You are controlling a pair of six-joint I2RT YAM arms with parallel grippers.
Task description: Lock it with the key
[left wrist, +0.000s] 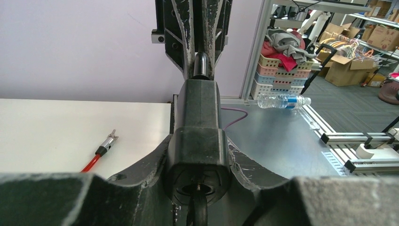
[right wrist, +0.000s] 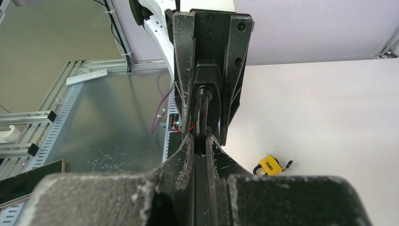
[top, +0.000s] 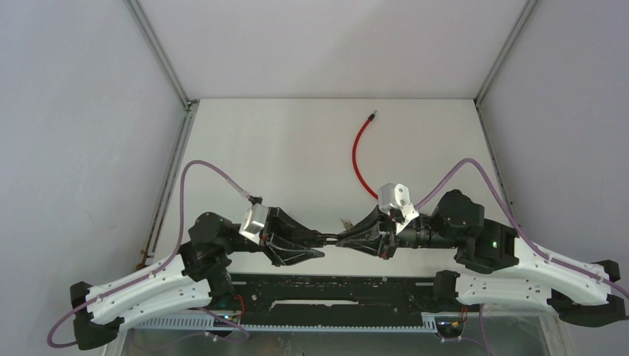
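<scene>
My two grippers face each other, nearly tip to tip, above the front of the table. The left gripper (top: 320,241) is shut on a black lock body (left wrist: 196,120), whose near end shows a round dark hole in the left wrist view. From the far end of that body a dark, shiny shackle (right wrist: 201,115) runs to my right gripper, which is shut on it. In the top view only a short stretch of thin bars shows between the fingertips. Whether the shackle is fully inside the body cannot be told. No key can be made out clearly.
A red cable (top: 356,157) with a metal end curves over the table, partly under the right arm. In the right wrist view a yellow numbered tag (right wrist: 270,165) with black loops lies on the white table (right wrist: 310,113). The table's back left is clear.
</scene>
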